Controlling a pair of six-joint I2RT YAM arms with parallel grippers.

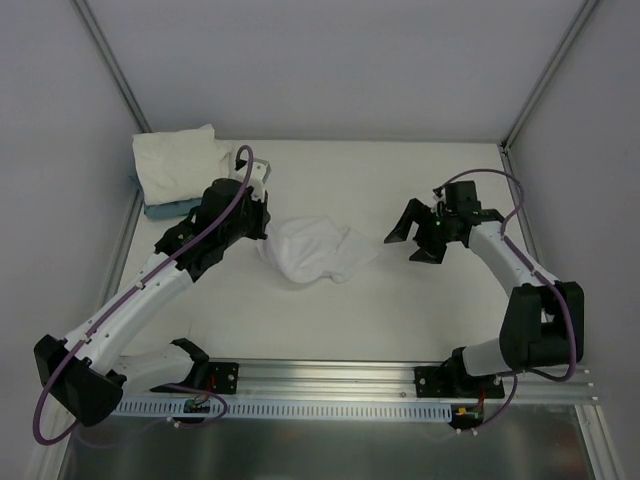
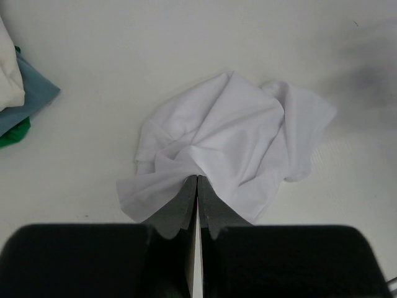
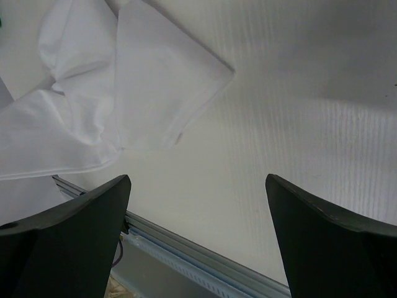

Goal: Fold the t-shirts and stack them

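Observation:
A crumpled white t-shirt (image 1: 318, 250) lies bunched in the middle of the table, its left part raised to my left gripper (image 1: 263, 236). In the left wrist view, that gripper is shut, with a fold of the white t-shirt (image 2: 242, 130) at its fingertips. Just right of the cloth, my right gripper (image 1: 400, 250) stands open and empty over the table. The right wrist view shows a flat corner of the white t-shirt (image 3: 167, 74) beyond the parted fingers (image 3: 102, 214), apart from them.
At the back left is a stack: a folded cream cloth (image 1: 180, 165) over a blue one (image 1: 172, 209). A bit of green cloth (image 2: 15, 133) shows under it. Bare table (image 1: 440, 310) lies to the right and front; a metal rail (image 1: 330, 378) runs along the front.

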